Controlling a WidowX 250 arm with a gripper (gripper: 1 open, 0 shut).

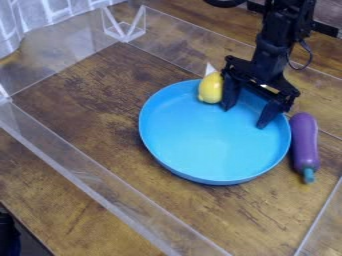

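Observation:
A blue round bowl [207, 135] lies on the wooden table at the centre. My black gripper [254, 100] is over its back right part, fingers reaching down into the bowl. A yellow object [210, 89] with a pale pointed tip is at the bowl's back rim, just left of the gripper. Whether the gripper is open or shut, or touches the yellow object, I cannot tell. A purple object [303, 145] with a teal end lies just right of the bowl.
A clear plastic corner piece [123, 25] stands at the back left. Clear plastic edging runs along the left side. The wooden table [87, 80] is free left of the bowl.

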